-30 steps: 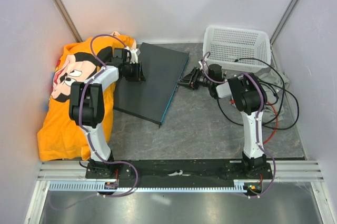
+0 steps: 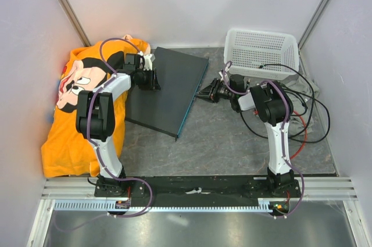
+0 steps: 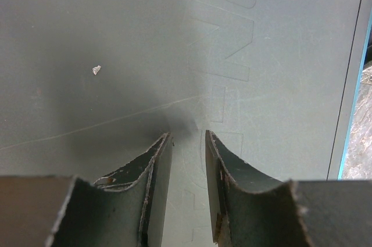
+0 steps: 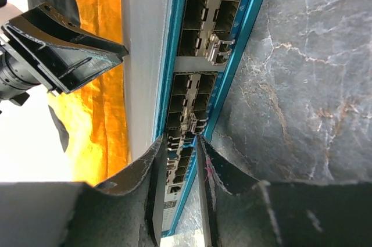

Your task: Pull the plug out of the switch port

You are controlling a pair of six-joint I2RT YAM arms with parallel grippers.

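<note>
The dark switch point(image 2: 163, 96) lies flat on the floor, its blue-edged port face turned right. In the right wrist view the port rows point(image 4: 198, 32) run down that face, with metal latches on some cages. My right gripper is at the lower ports, its fingertips a little apart; whether a plug sits between them is unclear. My left gripper stands open above the switch's top, nothing between its fingers.
An orange cloth point(image 2: 75, 136) covers the left side. A white basket point(image 2: 261, 38) stands at the back right, with black and red cables point(image 2: 302, 149) beside it. Bare floor lies in front of the switch.
My right gripper and wrist have shifted very slightly in the top view. The left arm and the switch stay where they were.
</note>
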